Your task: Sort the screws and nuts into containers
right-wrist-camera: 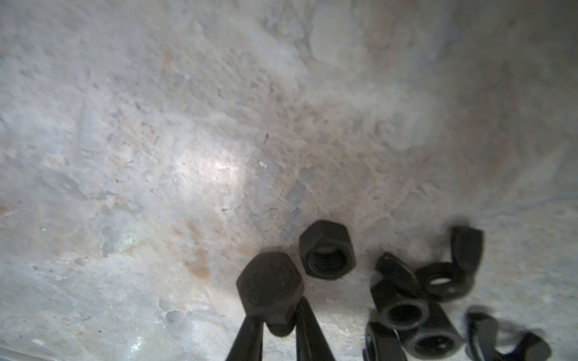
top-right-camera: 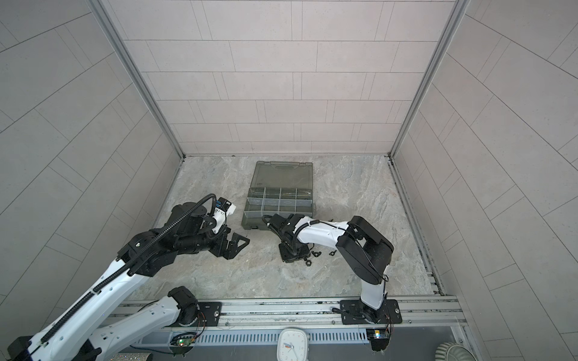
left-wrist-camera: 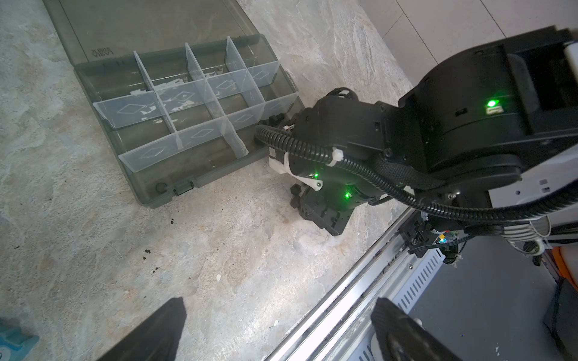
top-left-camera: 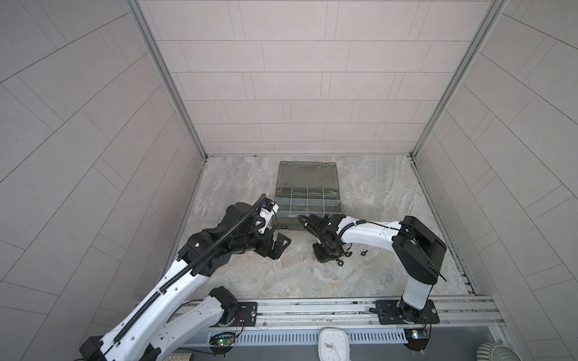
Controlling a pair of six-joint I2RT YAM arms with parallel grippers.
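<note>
In the right wrist view, a dark hex-headed bolt (right-wrist-camera: 271,282) lies at the tips of my right gripper. Its two fingers flank the lower part of the bolt with a narrow gap; whether they press on it is unclear. Close by on the right stands a hex nut (right-wrist-camera: 327,249). Further right are a wing nut (right-wrist-camera: 448,279) and several other dark pieces. The divided green box (left-wrist-camera: 114,144) has its lid folded back. My left gripper is open, empty and above bare table.
My right arm (top-left-camera: 373,233) reaches in from the right and covers part of the box's front. A blue object (left-wrist-camera: 15,343) shows at the left wrist view's edge. Left of the loose hardware, the table (top-left-camera: 295,270) is clear.
</note>
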